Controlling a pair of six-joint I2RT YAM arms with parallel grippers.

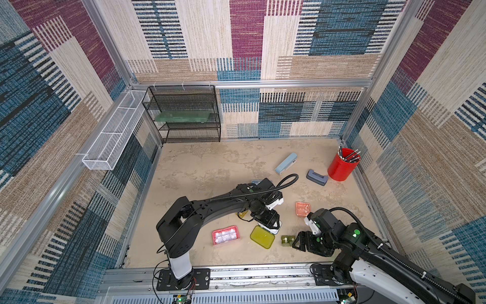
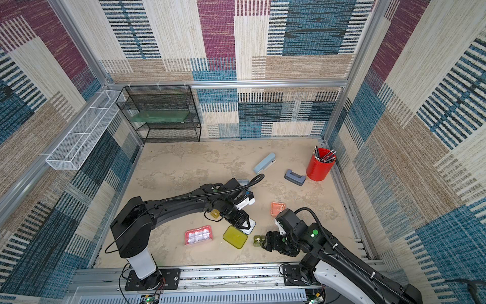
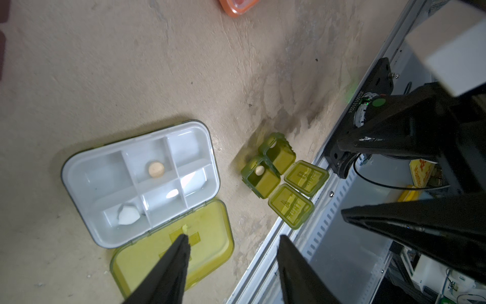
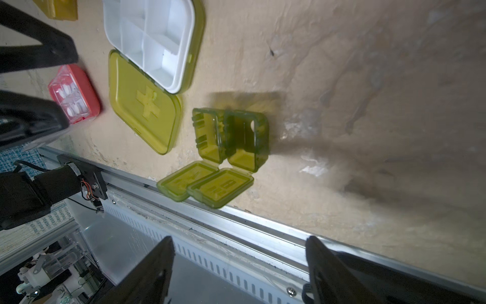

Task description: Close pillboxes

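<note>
A white six-compartment pillbox (image 3: 139, 185) with a few pills lies open, its yellow-green lid (image 3: 177, 243) flat beside it; my left gripper hangs over it with fingers apart. A small olive pillbox (image 4: 230, 136) stands open, its two lids hinged out, with my right gripper over it, fingers apart and empty. A red pillbox (image 1: 225, 234) with pills lies to the left. An orange pillbox (image 1: 302, 208) sits behind my right gripper. A yellow box (image 2: 214, 213) is partly hidden by the left arm.
A red pen cup (image 1: 340, 169), a grey hole punch (image 1: 317, 177) and a blue stapler (image 1: 286, 163) stand at the back right. A black mesh rack (image 1: 182, 134) is at the back left. The rear middle of the table is clear.
</note>
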